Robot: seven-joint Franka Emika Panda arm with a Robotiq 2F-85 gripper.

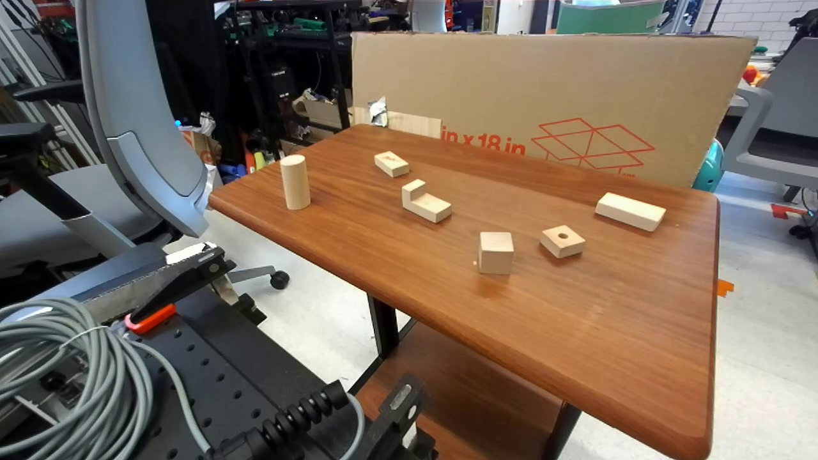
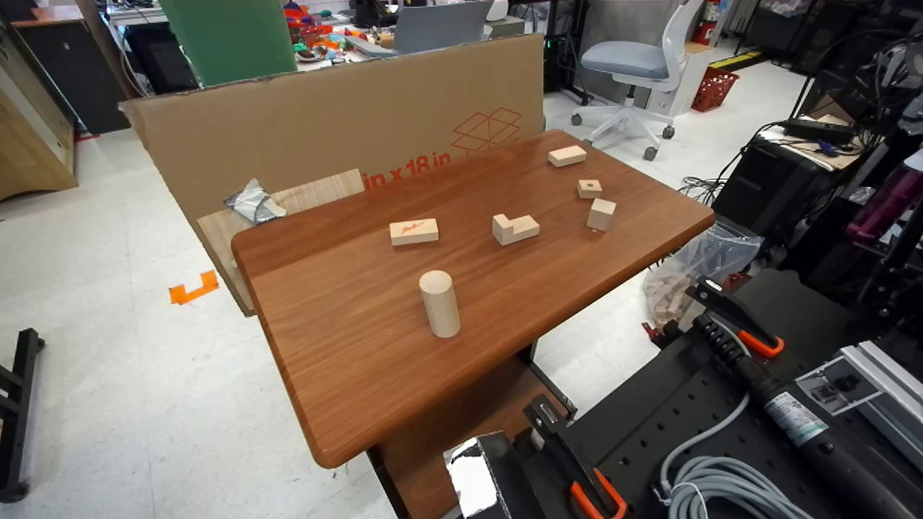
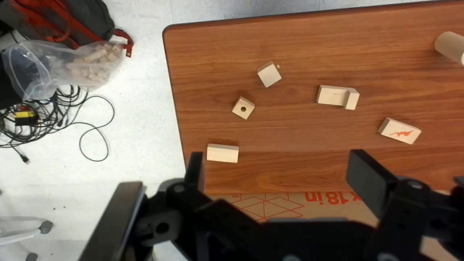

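Note:
Several pale wooden pieces lie apart on the brown table (image 1: 429, 260). A cylinder (image 1: 295, 183) stands upright at one end. Farther along are a flat block with a red mark (image 2: 413, 231), an L-shaped block (image 1: 426, 202) and a cube (image 1: 496, 253). Toward the other end sit a small block with a hole (image 1: 563, 241) and a plain long block (image 1: 630, 211). My gripper shows only in the wrist view, high above the table. It is open, its fingers far apart, with nothing held between them.
A tall cardboard sheet (image 1: 552, 99) stands along the table's back edge. Bare tabletop surrounds each piece. A black perforated cart (image 1: 230, 368) with a coiled grey cable (image 1: 84, 383) stands by the front side.

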